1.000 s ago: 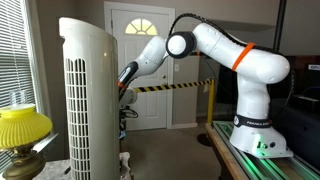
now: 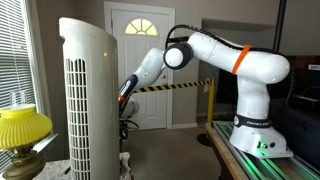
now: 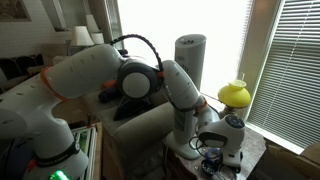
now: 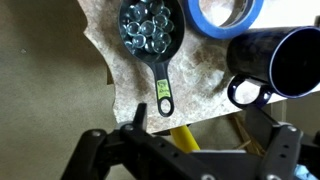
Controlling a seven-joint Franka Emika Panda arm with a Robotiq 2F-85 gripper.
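In the wrist view a small black pan (image 4: 162,74) holds several clear glass beads (image 4: 148,22), and its handle points toward my gripper. My gripper is open, its dark fingers spread wide at the bottom of that view with nothing held between them. Right of the pan lie a roll of blue tape (image 4: 206,22), cut off by the top edge, and a dark blue mug (image 4: 298,62) tipped so its inside shows. A yellow object (image 4: 184,138) is partly hidden below the pan handle. Exterior view 1 has the gripper hidden behind the tall white tower.
The tall white tower (image 2: 88,100) stands close to the work area; a yellow lamp (image 3: 234,95) is beside it. A marbled surface (image 4: 205,88) carries the items, with bare brown floor (image 4: 45,80) to its left in the wrist view.
The arm has come down somewhat in exterior view 1, its elbow and forearm sitting lower than a second ago. The tower and lamp are unmoved.
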